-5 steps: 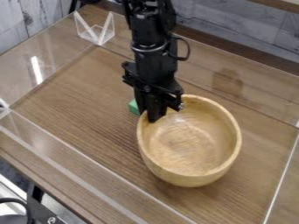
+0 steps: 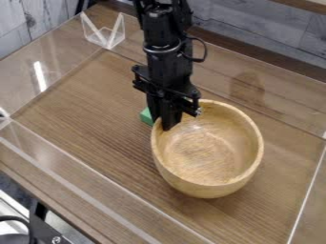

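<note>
A tan wooden bowl (image 2: 209,157) sits on the wooden table right of centre. The black gripper (image 2: 163,112) hangs over the bowl's left rear rim, its tips at or just behind that rim; whether they are open or shut cannot be told. A small green object (image 2: 148,115) lies just left of the fingertips, partly hidden by the gripper and bowl.
The wooden table (image 2: 71,124) is bare at the left. A clear plastic piece (image 2: 105,29) stands at the back left edge. Black cables show at the lower left corner.
The gripper has shifted very slightly, and slightly more of the green object shows. The bowl stays about where it was.
</note>
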